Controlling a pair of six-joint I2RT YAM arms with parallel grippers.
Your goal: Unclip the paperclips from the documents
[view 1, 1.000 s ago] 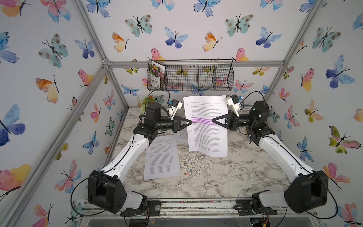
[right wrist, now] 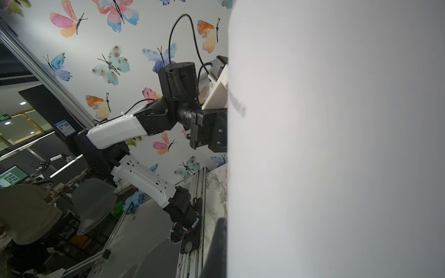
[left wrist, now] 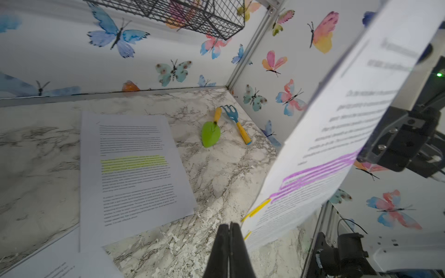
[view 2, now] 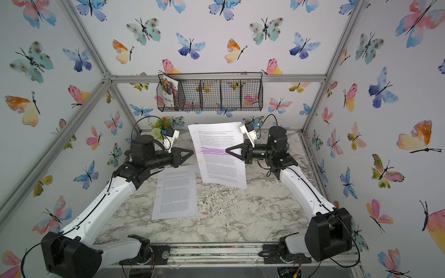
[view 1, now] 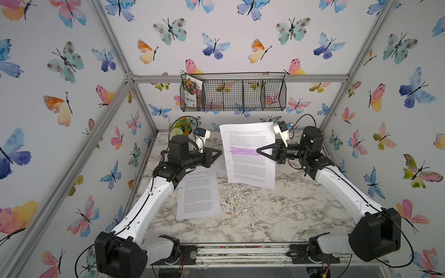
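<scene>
A printed document (view 1: 248, 171) with a purple highlighted band hangs upright in the air, with my right gripper (view 1: 258, 150) shut on its right side. On its left edge sits a yellow paperclip (left wrist: 256, 211), below the purple lines; it looks pale orange in the top views. My left gripper (view 1: 221, 152) is shut, apart from the sheet's left edge, with nothing visible between its fingertips. In the right wrist view the document's white back fills the right half, and one dark finger (right wrist: 217, 250) shows beside it. Small coloured paperclips (view 1: 233, 210) lie on the table.
Another document (view 1: 198, 194) lies at the front left, and one with yellow highlighting (left wrist: 132, 180) lies farther back. A green trowel (left wrist: 211, 132) and a blue hand fork (left wrist: 237, 124) rest on the table behind. A wire basket (view 1: 234, 95) hangs on the back wall.
My left gripper has drawn away leftward from the document's left edge. The document and right gripper have shifted slightly left. The paperclip remains on the sheet.
</scene>
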